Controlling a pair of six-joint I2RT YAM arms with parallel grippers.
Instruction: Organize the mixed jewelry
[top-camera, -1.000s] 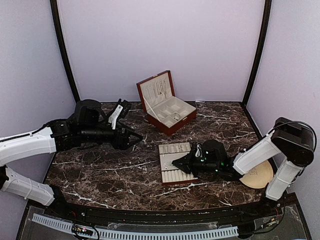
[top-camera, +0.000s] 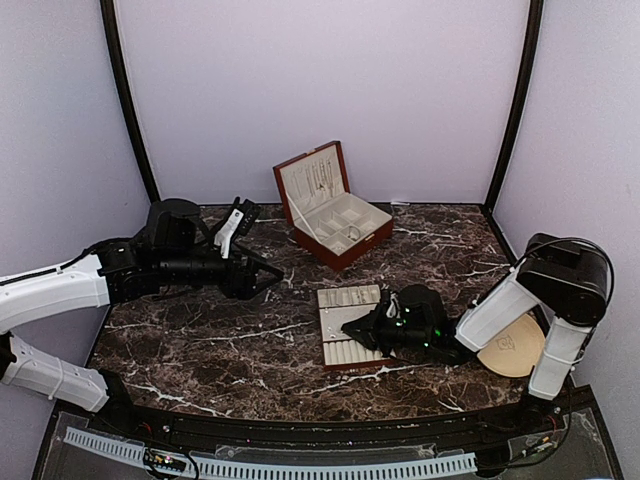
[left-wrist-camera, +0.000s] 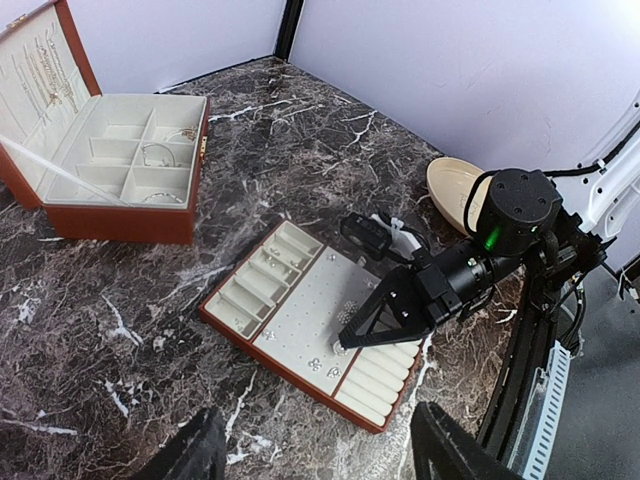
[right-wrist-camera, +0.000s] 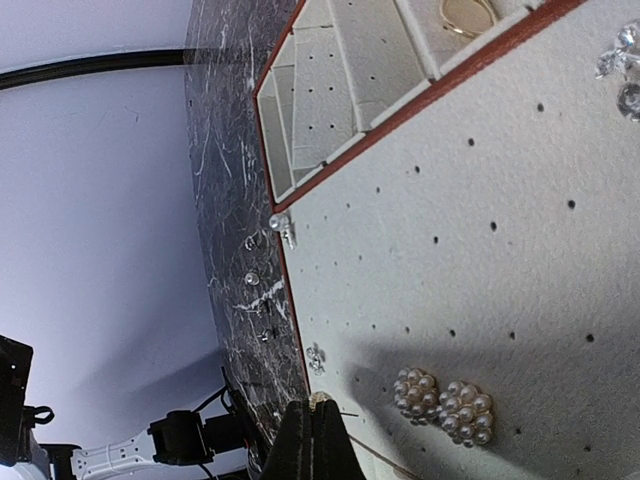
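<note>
The red-edged jewelry tray (left-wrist-camera: 305, 325) lies flat on the marble table, with ring slots, a white pin-holed panel and small compartments. Down at the panel, my right gripper is shut. A small pearly piece (right-wrist-camera: 319, 398) shows right at its fingertips; whether it is pinched or lies behind them I cannot tell. Two pearl-cluster earrings (right-wrist-camera: 466, 412) sit close by on the panel, and a clear stud (right-wrist-camera: 315, 358) is near its edge. A gold ring (right-wrist-camera: 468, 14) rests in a compartment. My left gripper (top-camera: 262, 280) hangs open and empty, left of the tray.
At the back stands an open red jewelry box (top-camera: 345, 225) with chains in its lid and bracelets in its compartments. A round tan plate (left-wrist-camera: 455, 190) lies on the right, partly behind the right arm. Marble (top-camera: 240, 345) with a few small clear studs lying on it stretches left of the tray.
Compared with about a second ago, the right gripper has shifted slightly left over the tray and its arm has followed. The left arm has barely moved.
</note>
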